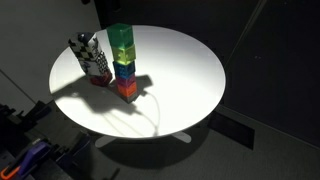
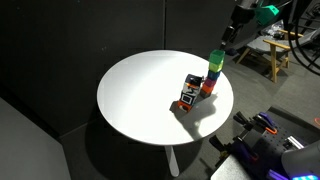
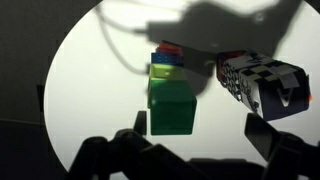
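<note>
A tower of coloured blocks stands upright on the white round table (image 1: 185, 75), its green block (image 1: 121, 36) on top. Below come a yellow-green block (image 1: 123, 54), blue ones and an orange-red block (image 1: 127, 90) at the bottom. Beside the tower is a tall patterned stack (image 1: 92, 62), black, white and red, showing orange and black in exterior view 2. From the wrist, my open gripper has its dark fingers (image 3: 265, 136) spread to either side of the view. The green top lies between them in the picture; no contact is visible.
In exterior view 2 the table's left half (image 2: 135, 85) is bare. The patterned stack (image 3: 262, 83) sits close to the right finger in the wrist view. A wooden stool (image 2: 285, 45) stands on the floor beyond the table.
</note>
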